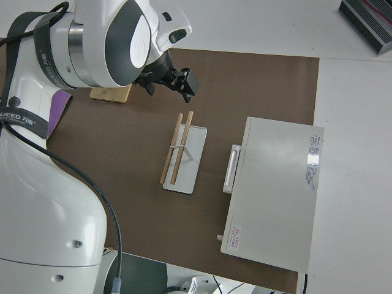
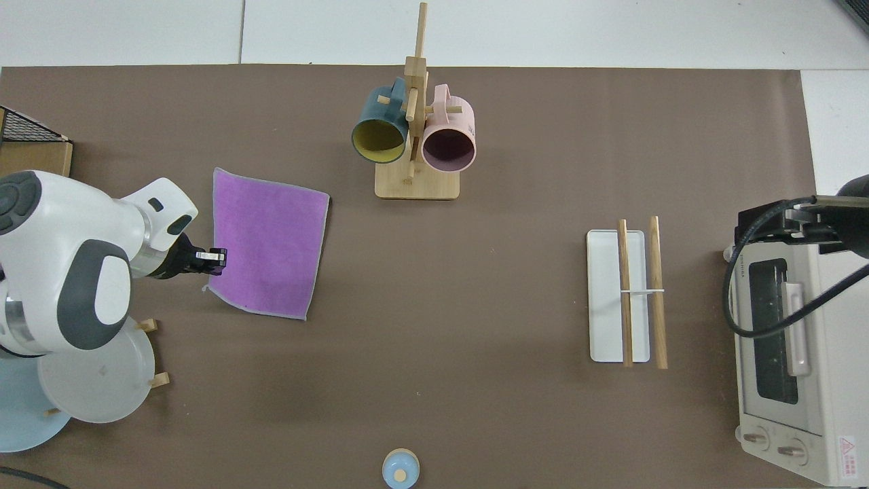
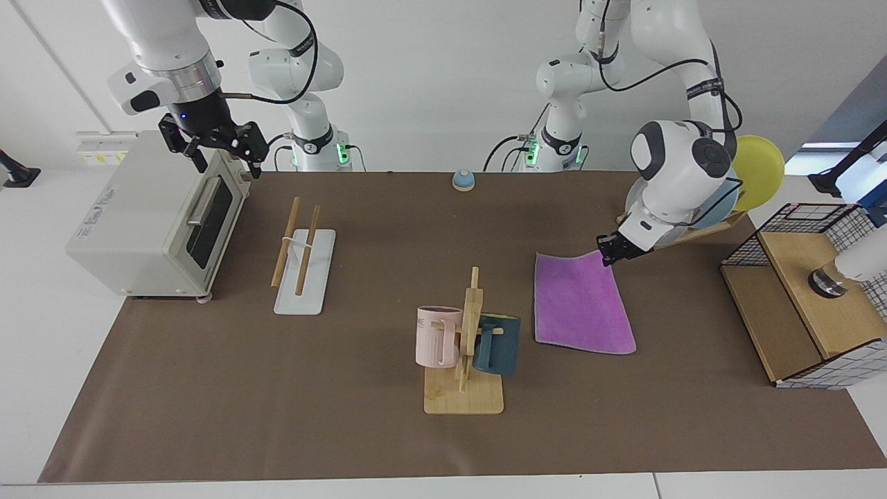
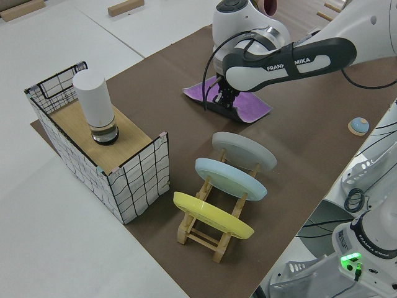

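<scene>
The purple cloth (image 2: 273, 238) lies on the brown mat beside one gripper (image 2: 210, 259), which is down at its lower-left corner; in the camera right view part of the cloth (image 4: 251, 107) is raised or folded over, showing a dark underside. Whether that gripper grips it is unclear. The other arm's gripper (image 1: 182, 86) hangs above the white oven side, its fingers too small to judge. A wooden mug tree (image 2: 417, 183) holds a blue mug (image 2: 377, 130) and a pink mug (image 2: 452, 138).
A plate rack with plates (image 2: 96, 379), a wire-and-wood shelf (image 3: 773, 333), a white stand with two wooden sticks (image 2: 603, 318), a white oven (image 2: 839, 358) and a small blue round object (image 2: 400, 464) surround clear mat in the middle.
</scene>
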